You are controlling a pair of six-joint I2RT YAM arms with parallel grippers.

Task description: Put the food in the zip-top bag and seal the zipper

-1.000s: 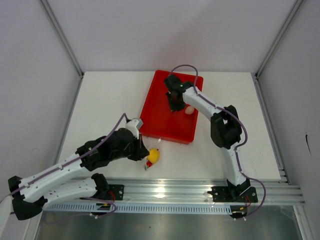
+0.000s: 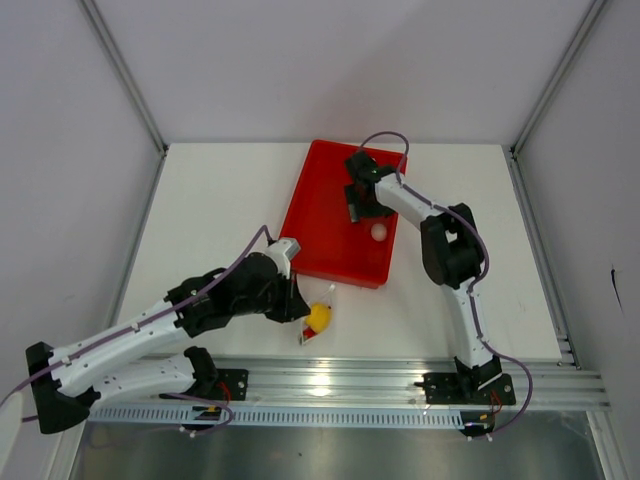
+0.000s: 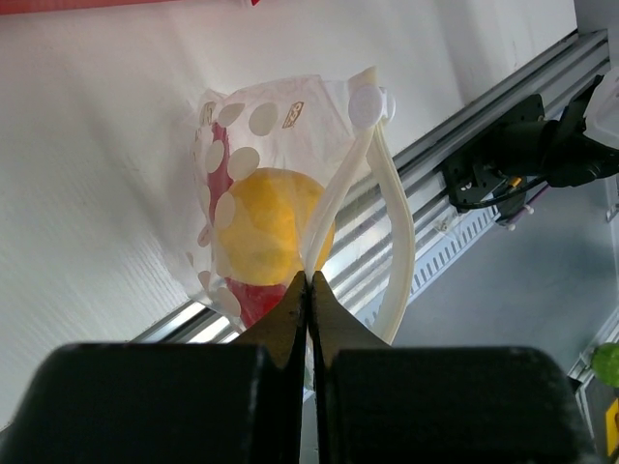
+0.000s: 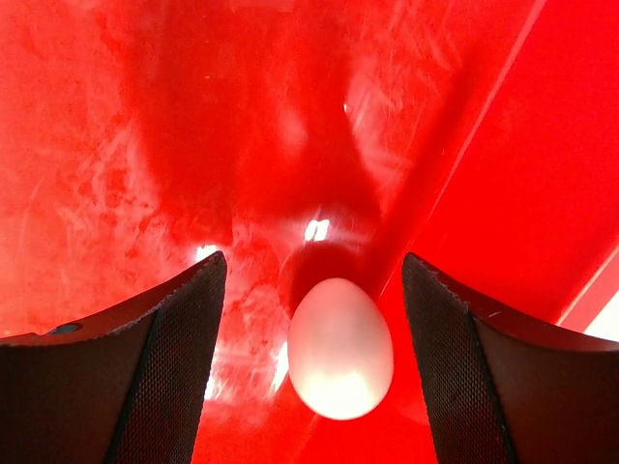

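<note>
A clear zip top bag with white dots hangs by its rim from my left gripper, whose tips are closed on the zipper edge. Its mouth gapes, and a yellow round food item and something red show inside. In the top view the bag is just in front of the red tray. A pale, egg-shaped food item lies in the tray close to its right wall. Over it my right gripper stands open, with the egg showing between and below its fingers and nothing held.
The tray's wall runs close beside the right gripper. White table is bare left and right of the tray. A metal rail borders the table's front, near the bag.
My right gripper has shifted right over the tray, towards the egg. The left gripper and the bag have moved slightly right together.
</note>
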